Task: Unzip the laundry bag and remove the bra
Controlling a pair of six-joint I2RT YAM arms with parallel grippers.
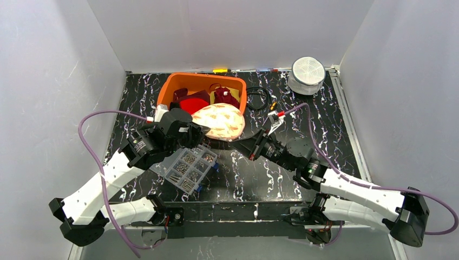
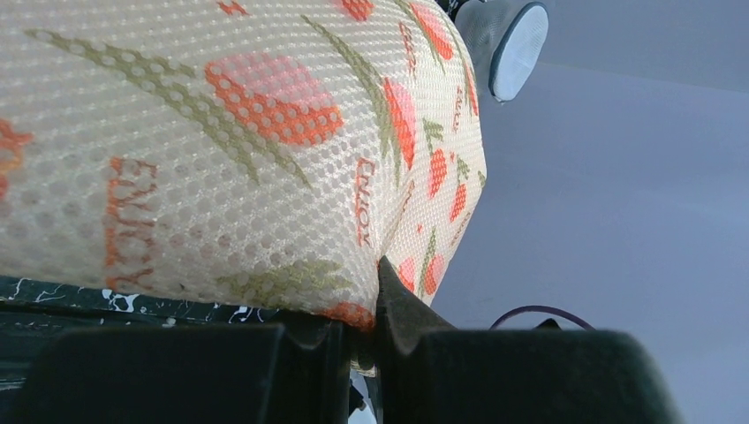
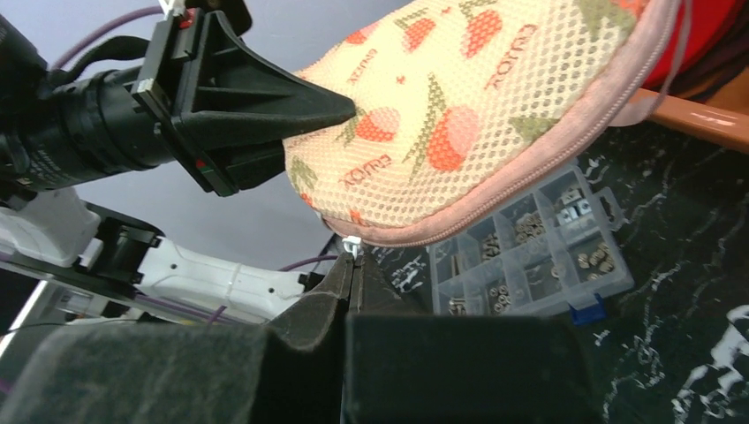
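Note:
The laundry bag (image 1: 221, 120), cream mesh with a tulip print, hangs in front of the orange bin. My left gripper is shut on the bag's mesh, gathering it into folds. A pink zipper (image 3: 530, 177) runs along the lower edge in the right wrist view and looks closed where it shows. At its near end, my right gripper is shut on the small white zipper pull (image 3: 352, 245). No bra can be made out; the mesh hides what is inside.
An orange bin (image 1: 242, 100) with red and dark clothing stands behind the bag. Below lies a clear compartment box (image 1: 190, 168) of small hardware. A white mesh cylinder (image 1: 307, 75) and a black cable (image 1: 258, 97) sit farther back. The right-hand tabletop is mostly clear.

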